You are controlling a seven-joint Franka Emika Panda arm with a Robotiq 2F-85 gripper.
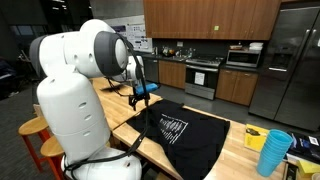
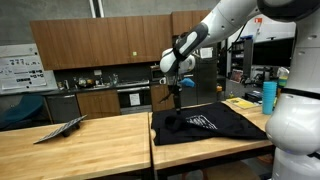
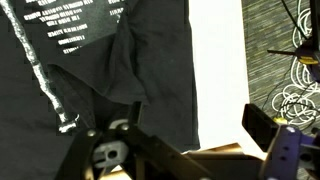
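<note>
A black cloth (image 1: 180, 130) with white print, seemingly a garment, lies spread on the wooden table. In the wrist view, part of the cloth (image 3: 105, 65) is folded over near the print, and its edge runs beside bare table. My gripper stands open over that edge, with nothing held between its fingers. From the second exterior view, the gripper (image 2: 176, 104) points down at the cloth's left part, where the fabric (image 2: 172, 122) is bunched up. Whether the fingertips touch the cloth cannot be made out.
A stack of blue cups (image 1: 273, 153) stands at the right end of the table, near a yellow item (image 1: 256, 137). White cables (image 3: 300, 85) hang beyond the table edge. Bare tabletop (image 2: 80, 140) stretches left of the cloth.
</note>
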